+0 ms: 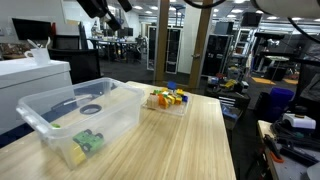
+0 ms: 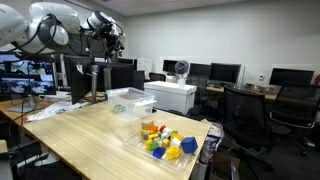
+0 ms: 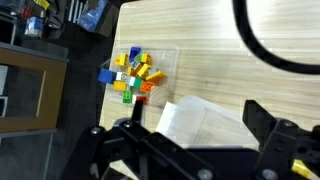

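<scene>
My gripper stands open high above the table, with nothing visible between its fingers. In exterior view 1 the dark gripper [image 1: 112, 14] is at the top edge, partly cut off. A clear plastic bin [image 1: 85, 118] sits on the table below it, with a few yellow-green items [image 1: 85, 142] inside. Farther along the table, a shallow clear tray [image 1: 170, 108] holds several coloured blocks [image 1: 166, 97]: orange, yellow, green, blue. From the wrist, these blocks [image 3: 138, 72] appear at upper left, apart from the gripper, while the bin [image 3: 212, 128] lies partly hidden beneath the fingers.
The wooden table [image 2: 85, 135] is bare along its near side. A white box [image 2: 173, 96] stands behind the bin. Office chairs [image 2: 245, 115] and monitors are beyond the table. A black cable [image 3: 262, 48] loops across the wrist view.
</scene>
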